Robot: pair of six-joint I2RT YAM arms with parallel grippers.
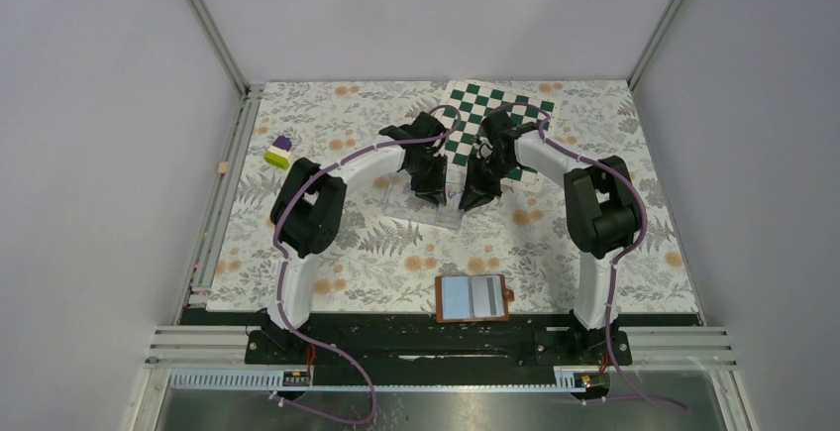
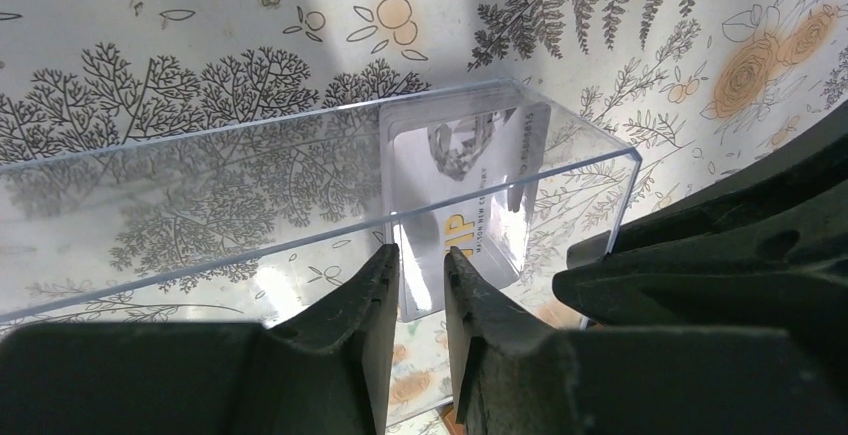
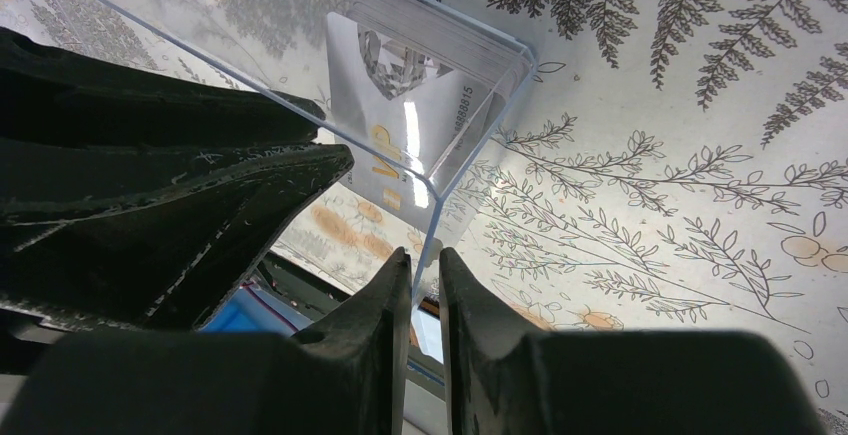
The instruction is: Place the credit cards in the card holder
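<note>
A clear plastic box [image 1: 408, 215] lies mid-table, with a silvery card [image 3: 370, 75] printed with a gem and yellow letters lying flat at its right end. Stacked card edges show behind that card in the right wrist view. My left gripper is at the card's face, its fingers a little apart; no grip on the card shows. My right gripper straddles the box's corner wall, the clear edge passing between slightly parted fingers. Near the front edge lies an open brown-edged card holder [image 1: 473, 297] with pale blue and grey panels.
A green checkered board [image 1: 473, 104] lies behind the grippers. A small purple, white and yellow block [image 1: 278, 154] sits far left. Both gripper tips are close together over the box. Patterned tabletop [image 1: 376, 277] is clear between box and holder.
</note>
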